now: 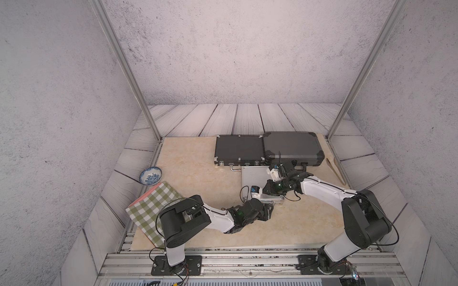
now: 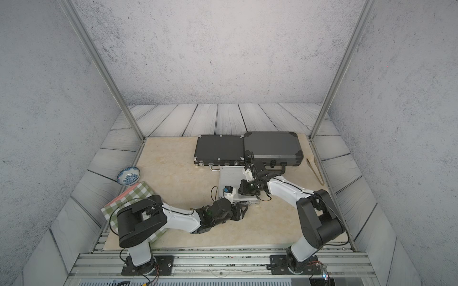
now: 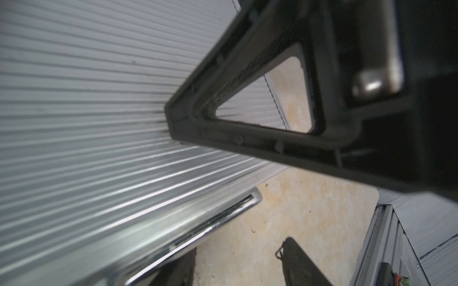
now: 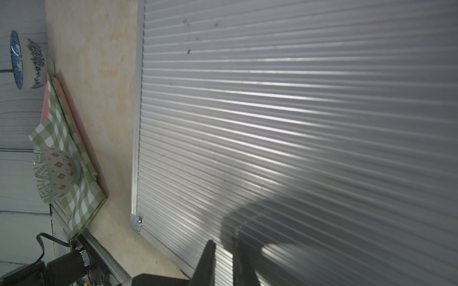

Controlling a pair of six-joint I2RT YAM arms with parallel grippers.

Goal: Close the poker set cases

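Observation:
The silver ribbed case (image 1: 252, 174) lies with its lid down at the table's centre. Two black cases, a smaller one (image 1: 238, 148) and a larger one (image 1: 292, 146), lie closed behind it. My left gripper is at the silver case's front, its fingers apart beside the metal handle (image 3: 214, 224), the left finger partly hidden by it. My right gripper is low over the silver lid (image 4: 295, 133), fingers close together; whether anything is between them cannot be seen clearly.
A blue patterned bowl (image 1: 150, 176) and a checked cloth (image 1: 151, 212) lie on the left. A wooden utensil (image 1: 336, 171) lies at the right edge. The table's back left is clear.

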